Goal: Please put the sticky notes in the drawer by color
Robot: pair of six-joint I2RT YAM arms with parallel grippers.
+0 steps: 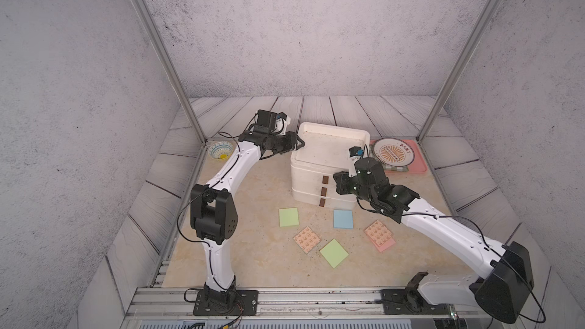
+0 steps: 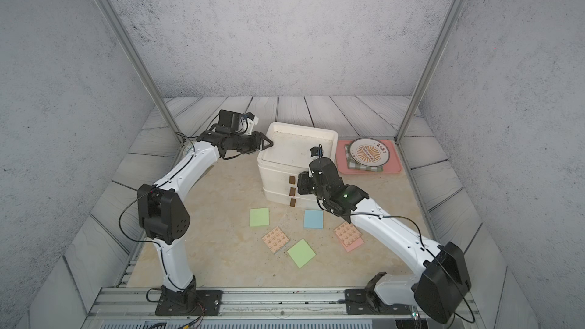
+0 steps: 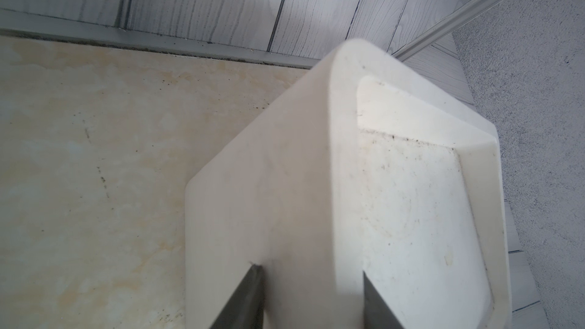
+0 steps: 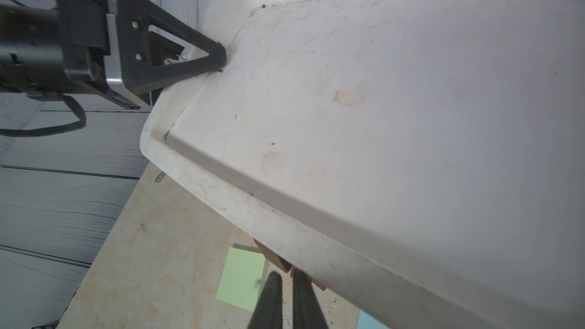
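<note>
A white drawer box (image 1: 329,134) with brown handles (image 2: 292,191) stands at the table's centre back. My left gripper is shut on its left rim, as the left wrist view shows. My right gripper is at the box's front by the handles, its fingers part open with a narrow gap. On the table in front lie green sticky notes (image 1: 333,252) (image 1: 288,217), a blue one (image 1: 342,219) and pink ones (image 1: 307,239) (image 1: 379,236).
A pink tray (image 2: 393,159) with a plate (image 2: 369,152) and cloth sits back right. A patterned bowl (image 1: 221,150) is at the back left. The front left table is clear.
</note>
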